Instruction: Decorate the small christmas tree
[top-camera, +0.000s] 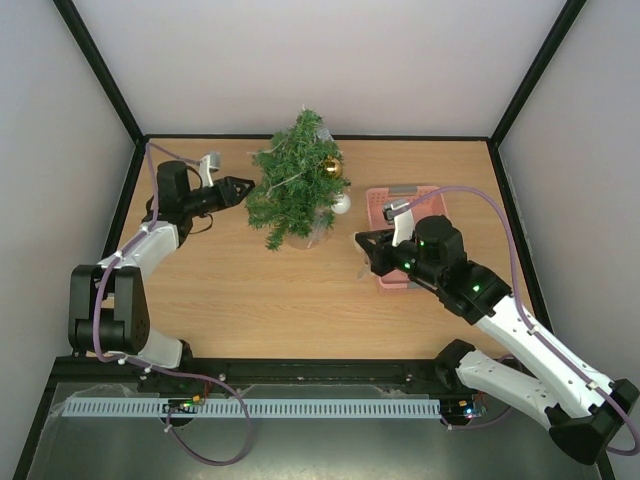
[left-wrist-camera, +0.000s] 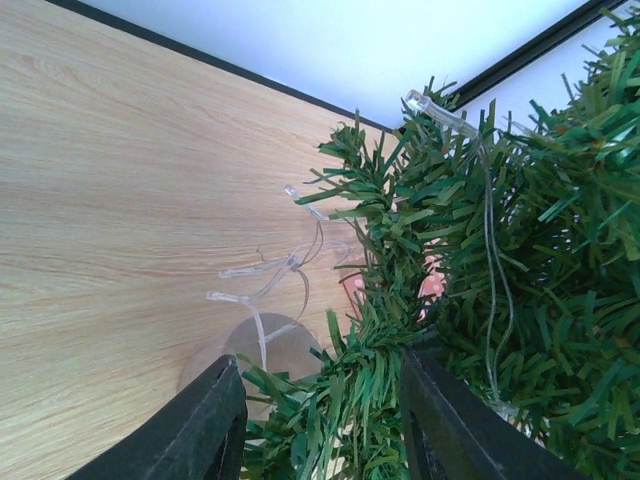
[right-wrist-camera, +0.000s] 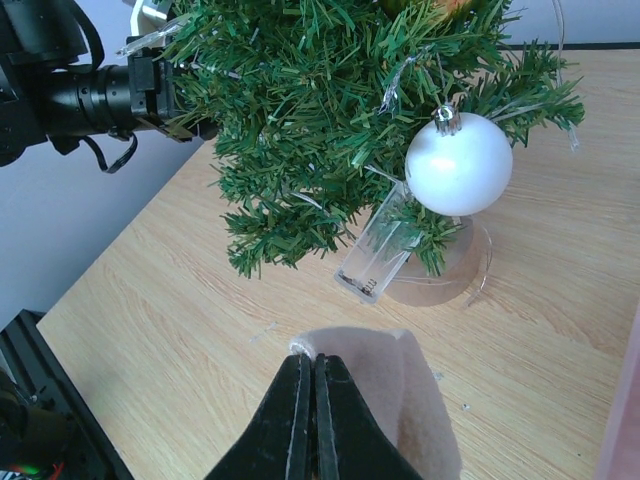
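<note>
The small tree stands at the table's middle, a gold ball and a white ball on its right side. My left gripper is at the tree's left, fingers apart, green branches between and beyond them; whether it grips any cannot be told. My right gripper is shut, right of the tree, with a pale cloth-like piece at and behind its fingertips; whether it is held is unclear. A clear plastic box hangs among the lower branches.
A pink basket lies at the right, partly behind my right arm. The table's front middle is clear. Light wires trail among the tree's branches and over its base in the left wrist view.
</note>
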